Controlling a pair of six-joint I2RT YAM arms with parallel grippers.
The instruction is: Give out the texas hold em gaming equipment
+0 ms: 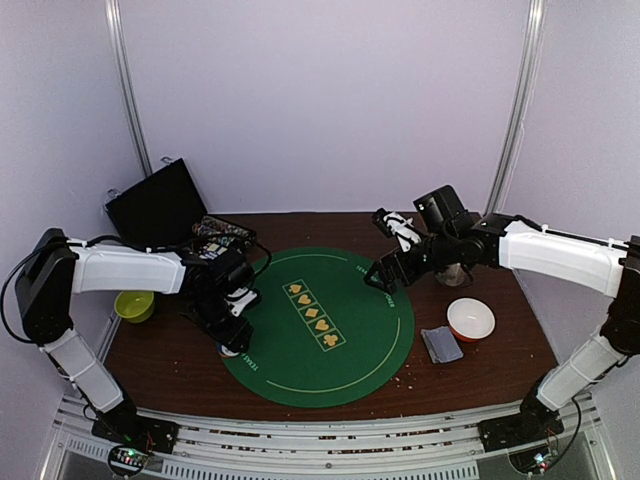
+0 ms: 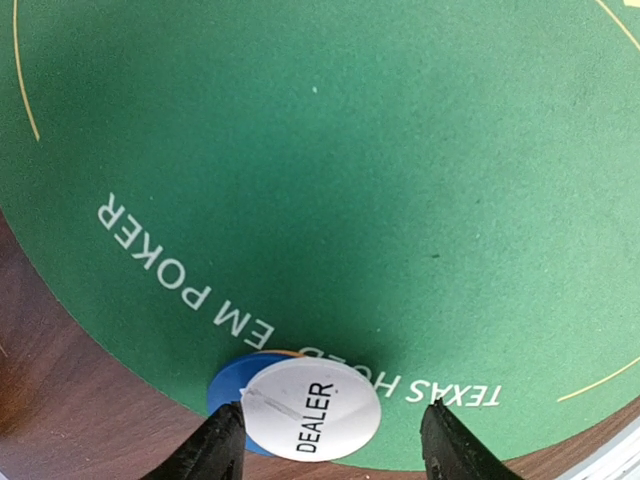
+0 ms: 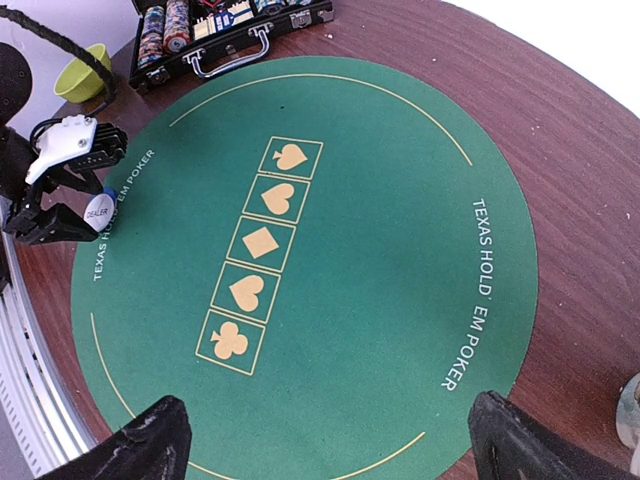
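A white dealer button (image 2: 345,405) marked DEALER lies over a blue disc (image 2: 230,382) at the edge of the green poker mat (image 1: 370,340); a thin orange edge shows behind them. Around the button my left gripper stands part open, its left finger (image 2: 215,440) close to the button and its right one clearly apart. The right wrist view also shows the button (image 3: 97,212) beside the left arm. Over the mat's right side my right gripper is open, with only mat between its fingers.
An opened black case (image 1: 155,205) holding chips (image 3: 165,35) stands at the back left, near a green bowl (image 1: 134,306). To the right are a white bowl (image 1: 471,319), a grey cloth-like item (image 1: 441,345) and a clear container (image 3: 628,412). The mat's centre is clear.
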